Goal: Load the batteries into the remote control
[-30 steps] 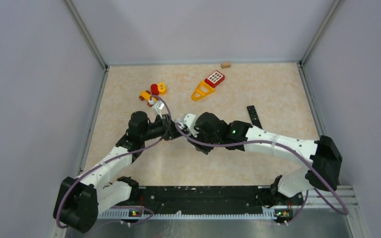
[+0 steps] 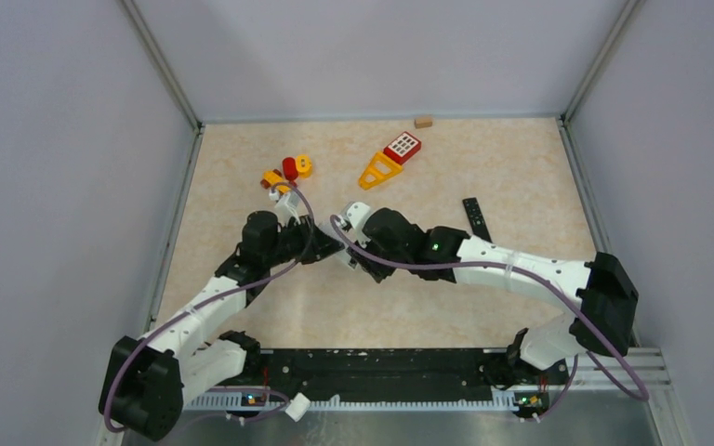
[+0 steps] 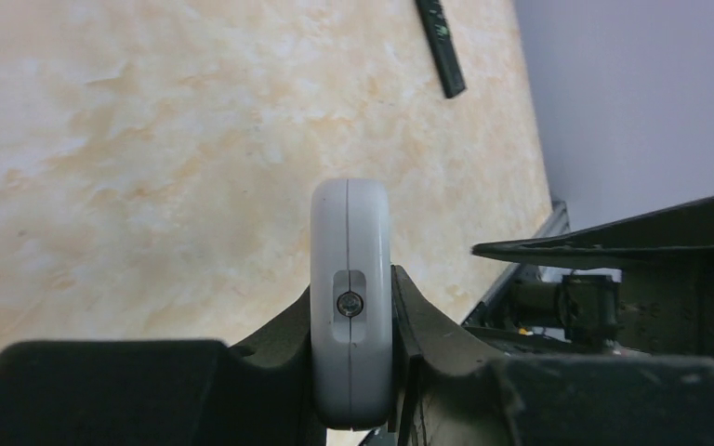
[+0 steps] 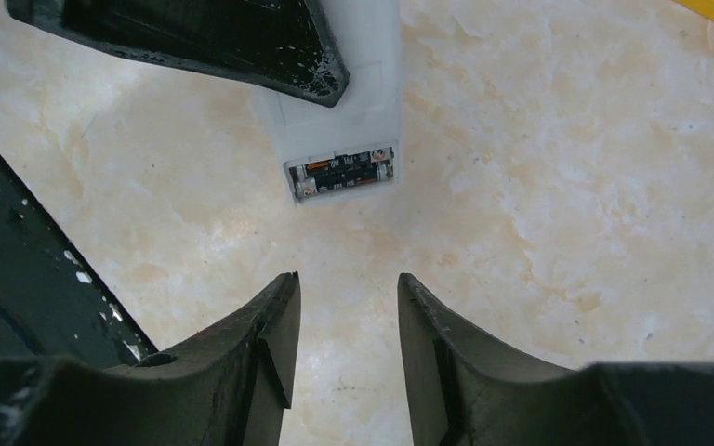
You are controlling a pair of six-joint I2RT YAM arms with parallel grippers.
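My left gripper is shut on the white remote control (image 3: 349, 232), seen edge-on in the left wrist view. In the right wrist view the remote's back faces up, with batteries (image 4: 339, 172) lying side by side in the open compartment at its end. The left gripper's black finger lies over the remote's upper part. My right gripper is part open just below that compartment end, with nothing visible between its fingers. In the top view both grippers meet near the middle of the table.
A black remote (image 2: 476, 218) lies to the right. A yellow triangle (image 2: 377, 172), red block (image 2: 402, 146) and small wooden block (image 2: 423, 122) sit at the back, with coloured toys (image 2: 289, 168) at back left. The front table area is clear.
My left gripper has shifted slightly left and down in the top view. The right arm has moved slightly, showing more of the white remote between the grippers.
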